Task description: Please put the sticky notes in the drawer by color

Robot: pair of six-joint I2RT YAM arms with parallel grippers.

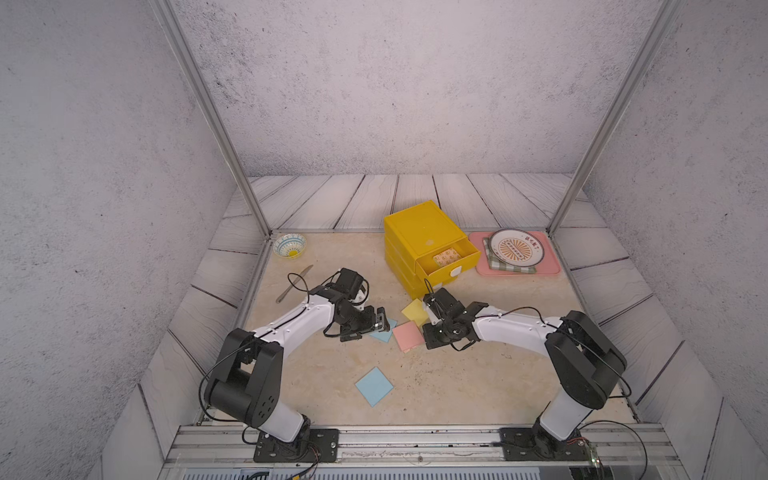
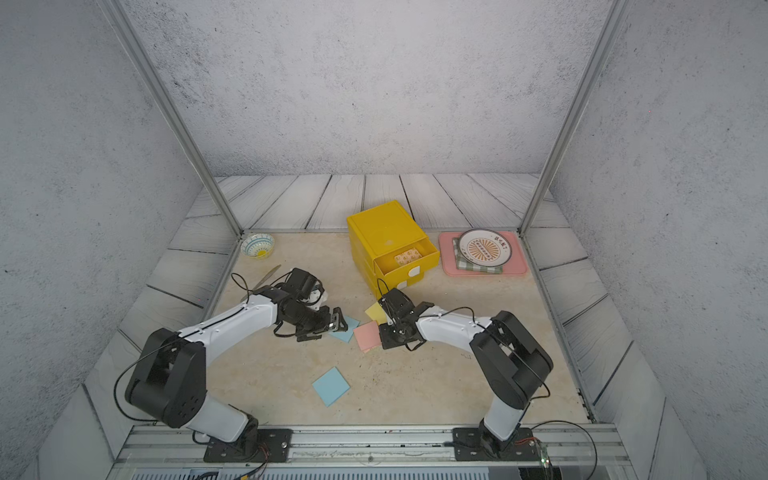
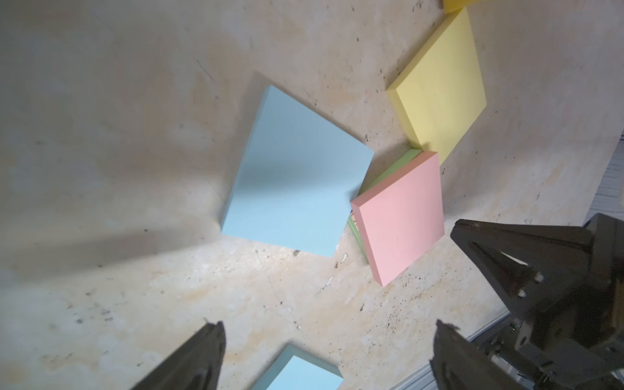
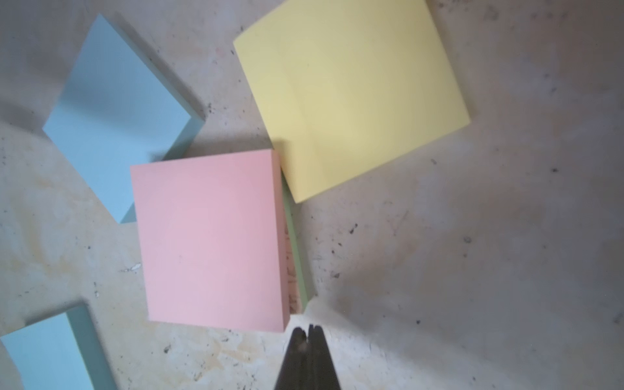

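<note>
In the right wrist view a pink sticky note pad (image 4: pixel 211 240) lies on a stack, with patterned and green edges (image 4: pixel 295 253) showing under it. My right gripper is shut, nothing between its fingers, just off the pad's near corner. A yellow pad (image 4: pixel 354 91) touches or nearly touches the stack, and a blue pad (image 4: pixel 120 123) sits on its other side. My left gripper stands open above the table near that blue pad. A second blue pad (image 1: pixel 374 386) lies toward the front. The yellow drawer unit (image 1: pixel 422 228) has its top drawer pulled out, a patterned pad (image 1: pixel 446 257) inside.
A pink tray (image 1: pixel 548 264) with cloth and plate (image 1: pixel 516 248) stands at the back right. At the back left are a bowl (image 1: pixel 289 245) and a knife (image 1: pixel 285 293). Bare table lies in front of the right arm.
</note>
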